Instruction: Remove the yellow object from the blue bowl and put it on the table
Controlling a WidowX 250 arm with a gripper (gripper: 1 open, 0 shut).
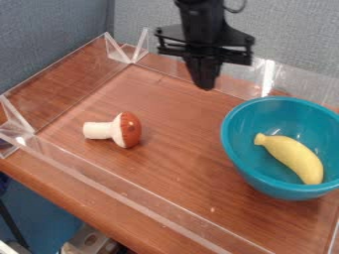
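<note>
A yellow banana-shaped object (pixel 291 157) lies inside the blue bowl (pixel 240 159) at the right of the table. Its upper end rests toward the left of the bowl, its lower end toward the front right. Above the far part of the table hangs my black gripper (pixel 204 79), pointing down, behind and to the left of the bowl and apart from it. Its fingertips are dark and small here, so how far apart they stand does not show.
On the left of the brown table (pixel 159 184) lies a mushroom-shaped toy (pixel 126 130) with a red-brown cap and white stem. A low clear wall (pixel 133 201) borders the table. Bare tabletop stretches between toy and bowl.
</note>
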